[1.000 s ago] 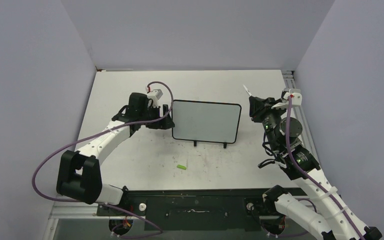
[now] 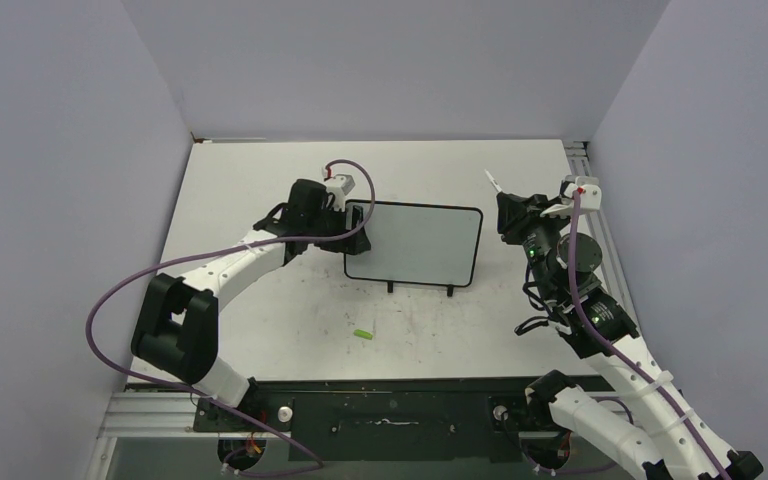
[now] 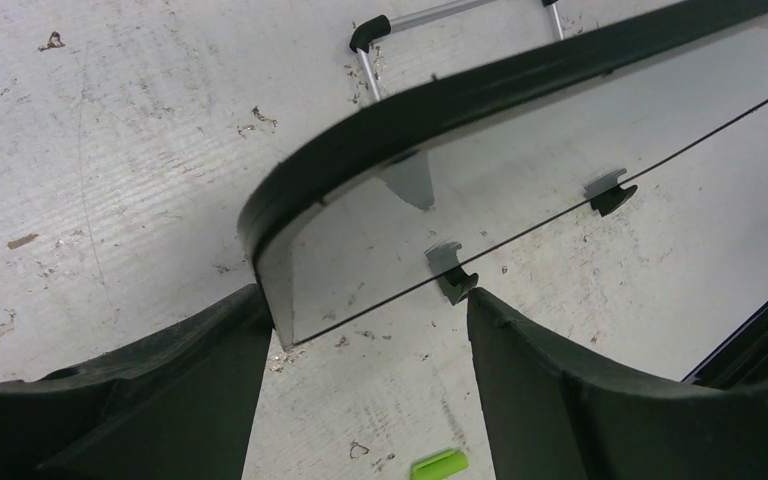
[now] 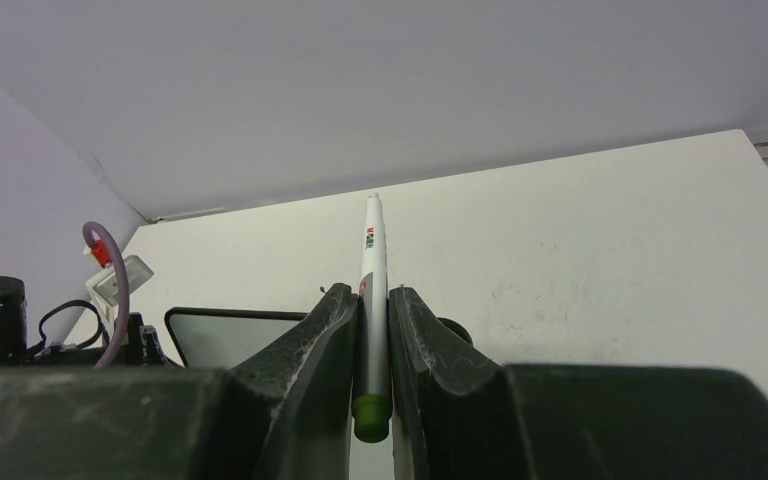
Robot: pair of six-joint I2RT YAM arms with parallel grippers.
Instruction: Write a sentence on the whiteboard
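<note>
The whiteboard (image 2: 420, 245) has a black frame and stands on the table with a bare writing face. At its left edge is my left gripper (image 2: 362, 228). In the left wrist view the board's frame (image 3: 390, 130) lies between the parted fingers, with clear space to the right finger, so no grip shows. My right gripper is shut on a white marker (image 4: 373, 255). The marker's bare end points up and away, and its green end (image 4: 371, 418) sits low between the fingers. It is held right of the board, apart from it.
A green cap (image 2: 363, 334) lies on the table in front of the board. Small black feet (image 2: 390, 287) stick out under the board's lower edge. The table (image 2: 280, 330) is otherwise clear. A purple cable (image 2: 200, 258) loops along the left arm.
My left gripper has moved right, from beside the board's left edge to overlapping it. The right arm with the marker has barely moved, and the board and green cap have stayed put.
</note>
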